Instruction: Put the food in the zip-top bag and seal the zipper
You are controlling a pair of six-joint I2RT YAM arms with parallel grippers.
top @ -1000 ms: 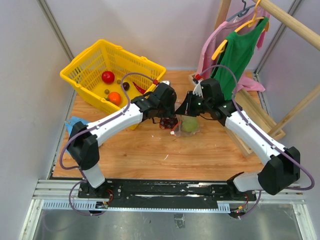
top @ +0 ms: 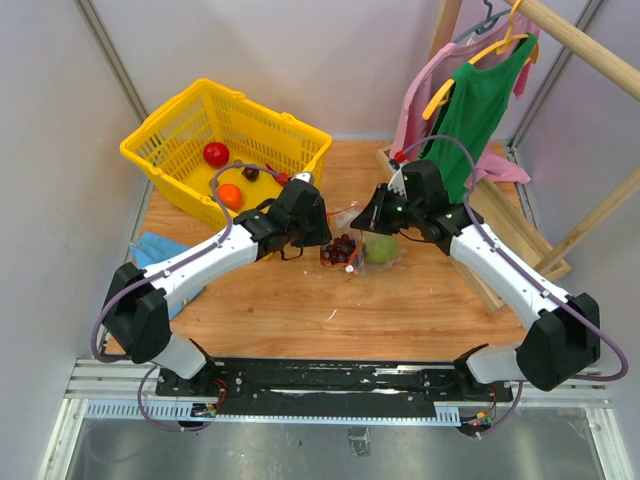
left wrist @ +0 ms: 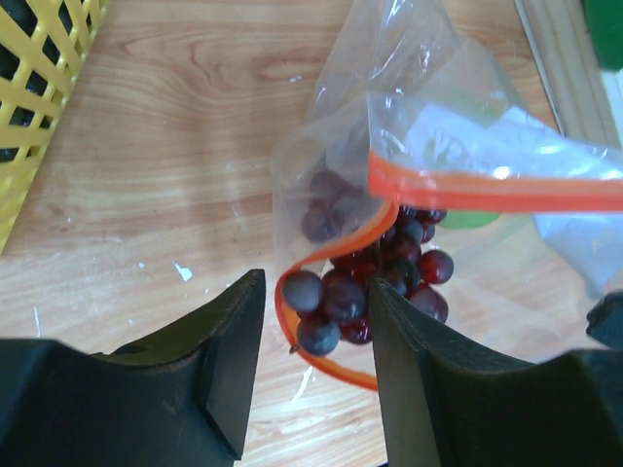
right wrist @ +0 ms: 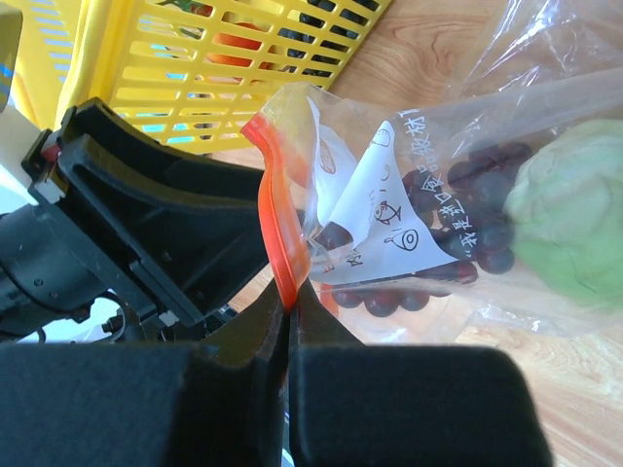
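The clear zip top bag lies on the table with dark grapes near its mouth and a pale green round item deeper inside. Its orange zipper strip is parted, and some grapes sit right at the opening in the left wrist view. My right gripper is shut on the bag's orange-edged rim, holding that side up. At the mouth, my left gripper stands part open in front of the grapes; nothing is clearly gripped between its fingers.
At the back left stands a yellow basket with a red tomato and other toy food. A blue cloth lies to the left. The clothes rack is close on the right. The front table is clear.
My left gripper has moved left and toward the front, uncovering more of the grapes from above. The right arm has stayed in place.
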